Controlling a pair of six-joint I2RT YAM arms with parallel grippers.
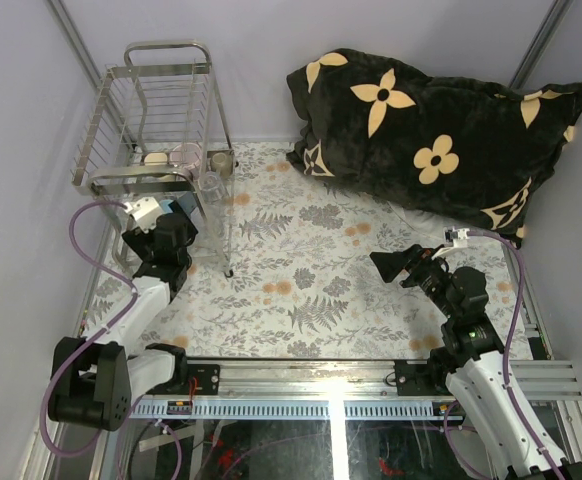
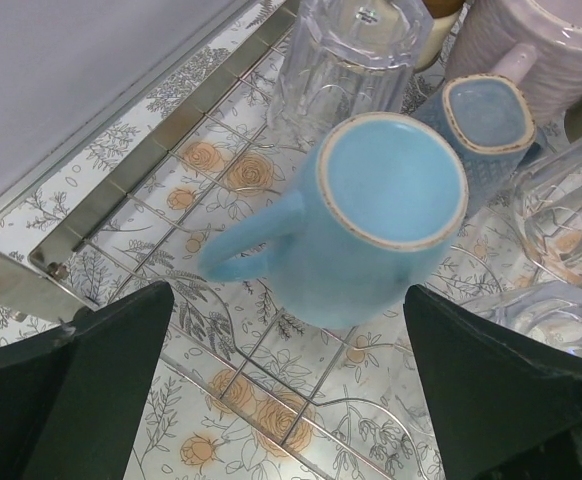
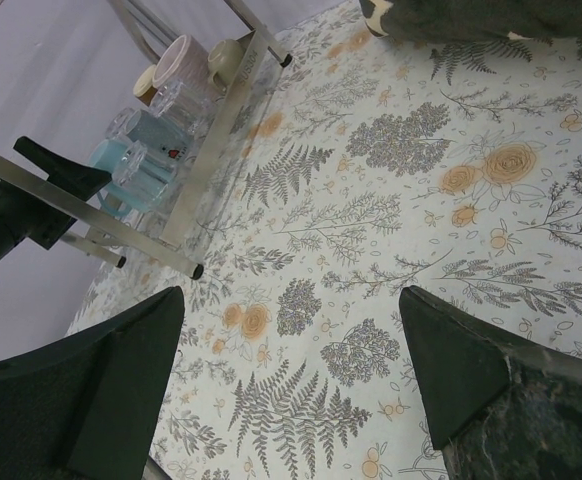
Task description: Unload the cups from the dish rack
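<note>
My left gripper is open over the lower shelf of the dish rack (image 1: 143,70), its fingers just short of a light blue mug (image 2: 371,220) that stands upside down, handle pointing left. Behind it are a clear glass (image 2: 336,70), a blue-grey cup (image 2: 471,130) and a pink mug (image 2: 521,35); more clear glasses (image 2: 561,210) sit to the right. My right gripper stands open over bare patterned mat on the right side, holding nothing.
A large dark flowered cushion (image 1: 431,130) lies along the back right. The middle of the mat (image 1: 301,280) is clear. The rack's metal frame rises around my left gripper.
</note>
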